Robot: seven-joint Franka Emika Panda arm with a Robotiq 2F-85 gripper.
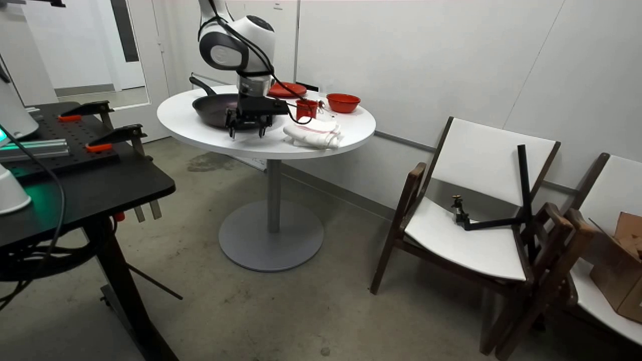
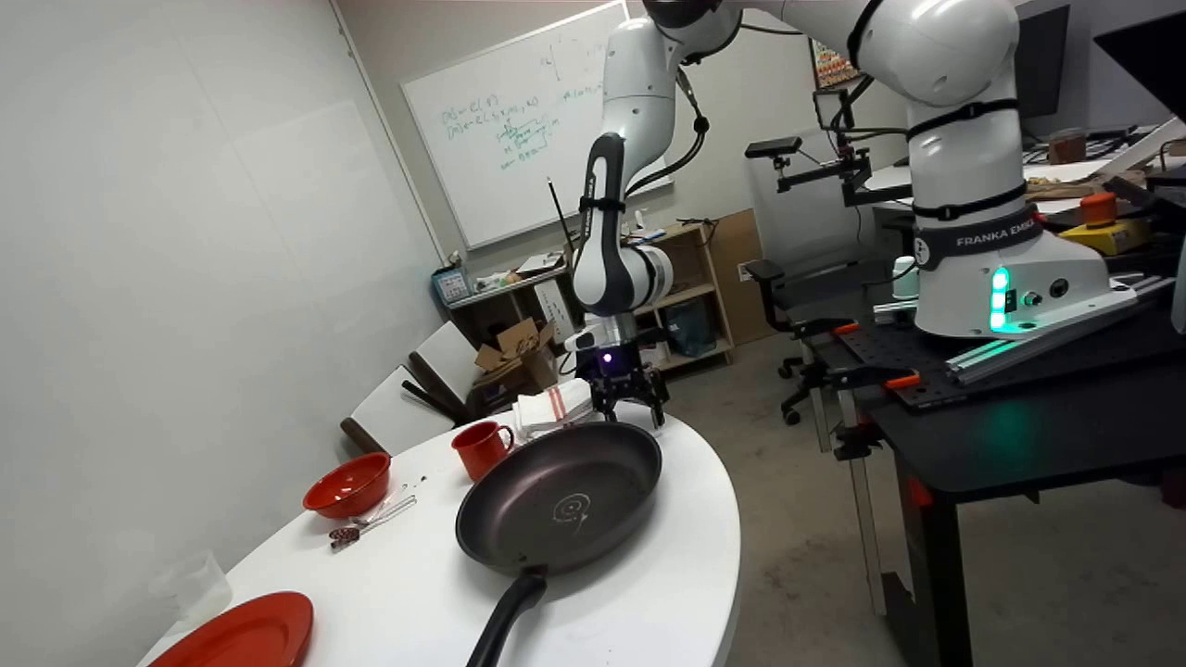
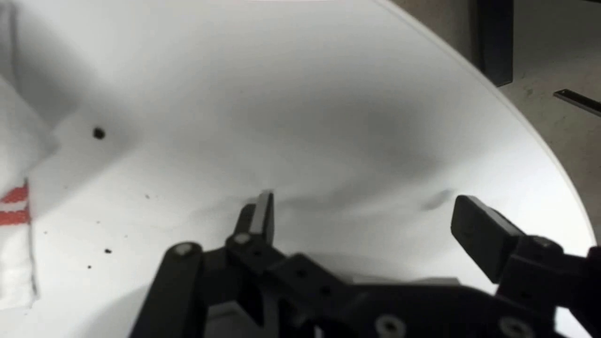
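My gripper is open, its two black fingers wide apart and only bare white tabletop between them. In exterior view 1 the gripper (image 1: 245, 133) hangs low over the near side of the round table, in front of the black frying pan (image 1: 207, 112). Exterior view 2 has the pan (image 2: 573, 506) on the table, handle pointing away from the gripper (image 2: 628, 413). A folded white towel (image 1: 317, 135) with red stripes lies to the gripper's side; part of the towel (image 3: 14, 253) shows at the wrist view's left edge.
Behind the towel stands a red mug (image 2: 481, 448). A red bowl (image 2: 349, 485), tongs (image 2: 378, 521), a red plate (image 2: 250, 635) and a clear cup (image 2: 198, 587) occupy the table's other side. The table's edge (image 3: 527, 126) curves close by on the right of the wrist view.
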